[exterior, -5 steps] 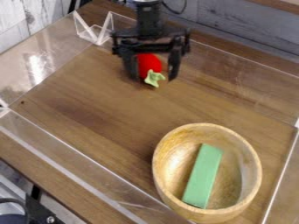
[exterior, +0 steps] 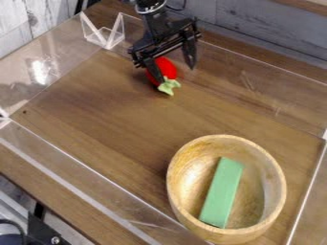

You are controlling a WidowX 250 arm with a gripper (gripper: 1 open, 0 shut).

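My black gripper (exterior: 163,51) hangs at the top centre with its fingers open, just over and partly in front of a red object (exterior: 163,70) with a light green leafy top (exterior: 169,86), which looks like a toy strawberry or similar vegetable. Whether the fingers touch it is unclear. A large wooden bowl (exterior: 261,175) at the lower right holds a green block (exterior: 220,192), lying lengthwise.
A clear plastic stand (exterior: 102,31) is at the back left. The wooden table (exterior: 102,134) is mostly bare in the middle and left, bordered by clear rims and a grey wall (exterior: 255,29) behind.
My gripper has moved back, toward the top of the view, and appears turned compared with a second ago. The red object and bowl look unmoved.
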